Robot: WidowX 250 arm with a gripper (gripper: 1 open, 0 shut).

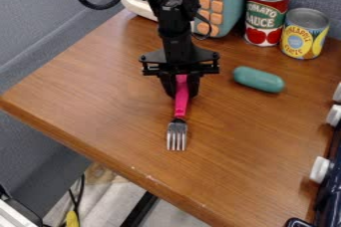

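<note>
My black gripper [181, 82] is at the upper middle of the wooden table, over the pink handle of a fork [178, 121], whose silver tines point toward the front. The fingertips are mostly hidden behind the wrist housing, and the handle's top end disappears between them, so whether they are closed on it is unclear.
A teal cylinder [258, 79] lies to the right. A teal toy microwave [222, 2], a tomato can [265, 17] and a yellow can [305, 37] stand at the back. A dark appliance with white knobs [325, 191] lines the right edge. The left of the table [80, 102] is clear.
</note>
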